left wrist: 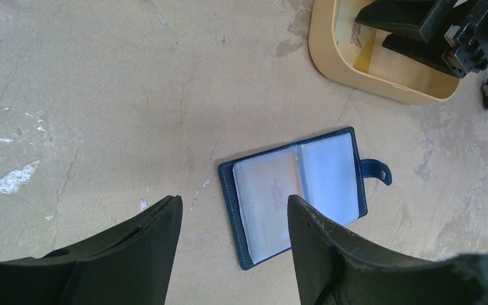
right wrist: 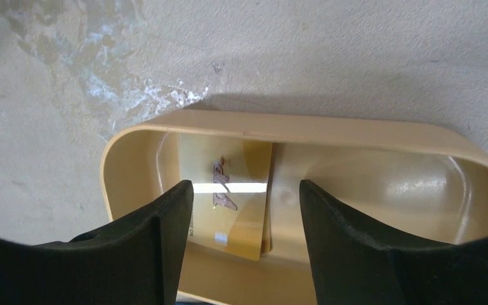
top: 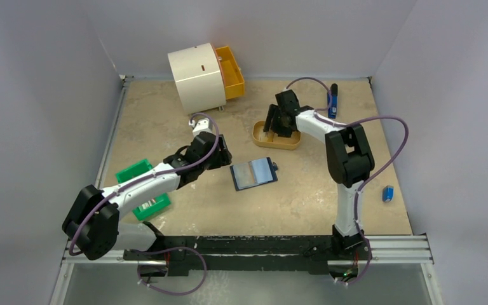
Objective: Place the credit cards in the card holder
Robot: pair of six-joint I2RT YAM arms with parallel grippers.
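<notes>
Gold-coloured cards [right wrist: 235, 222] lie at one end of a tan tray [right wrist: 349, 130] in the right wrist view. Over this tray my right gripper is open, its fingers apart and nothing held between them. The card holder [left wrist: 267, 197] lies spread open on the table, dark blue with clear sleeves and a strap at its right side. Up and to the left of the holder in the top view, my left gripper [top: 226, 152] hangs open and empty. From above, the right gripper [top: 269, 119] partly covers the tray and its cards.
A white rounded cabinet [top: 197, 78] with an orange drawer [top: 230, 71] stands at the back. A green tray [top: 133, 170] is partly under the left arm. Blue items lie at the right, one a small blue object [top: 387, 194]. The table in front of the holder is clear.
</notes>
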